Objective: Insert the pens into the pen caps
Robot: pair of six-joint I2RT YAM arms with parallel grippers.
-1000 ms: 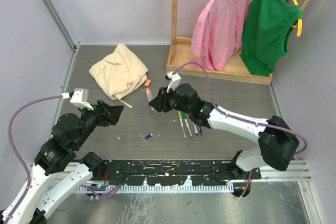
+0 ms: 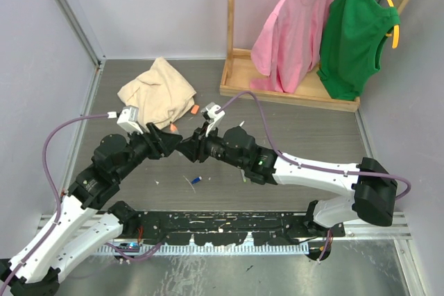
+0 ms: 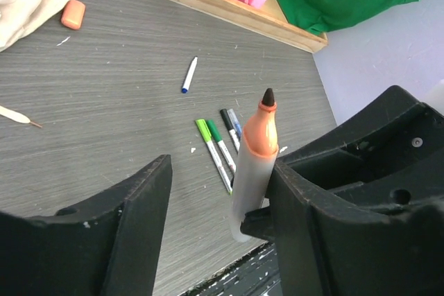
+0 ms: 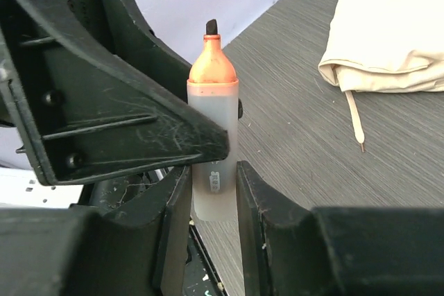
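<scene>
An uncapped orange marker [image 4: 214, 98] with a clear body stands upright, dark tip up. In the right wrist view my right gripper is shut on its lower body. Around the same marker [image 3: 254, 157], higher up, my left gripper stands open, one finger on each side; in the left wrist view the marker is nearer the right-hand finger. From above, the two grippers meet and hide most of the marker. An orange cap [image 3: 73, 14] lies by the cloth. A blue cap [image 2: 196, 179] lies on the table's front part.
Several markers lie together, among them a lime one [image 3: 213, 154] and a dark green one [image 3: 221, 145]; a small white pen [image 3: 189, 75] lies apart. Beige cloth [image 2: 158, 93] rests at the back left. A wooden rack [image 2: 236, 89] with hanging clothes stands behind.
My left gripper has moved right and up to the marker, its fingers now on either side of it. The right gripper has carried the marker left and slightly forward.
</scene>
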